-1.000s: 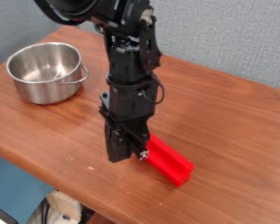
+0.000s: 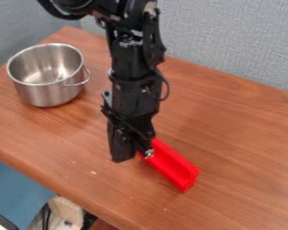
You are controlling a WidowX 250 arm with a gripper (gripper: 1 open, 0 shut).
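Note:
My black gripper [image 2: 130, 148] points down over the wooden table, low beside a red box-shaped object [image 2: 171, 166]. It looks shut, though its fingertips are dark and partly overlap each other. The red object lies slanted on the table just right of and behind the fingers, its upper end hidden by the gripper; I cannot tell whether they touch.
A steel pot [image 2: 44, 81] with wire handles stands at the upper left. The table [image 2: 230, 117] is clear to the right. Its near left edge drops to a blue surface, with some clutter at the bottom left. A grey wall runs behind.
The gripper has shifted very slightly over the last second; the red object and the pot look unchanged.

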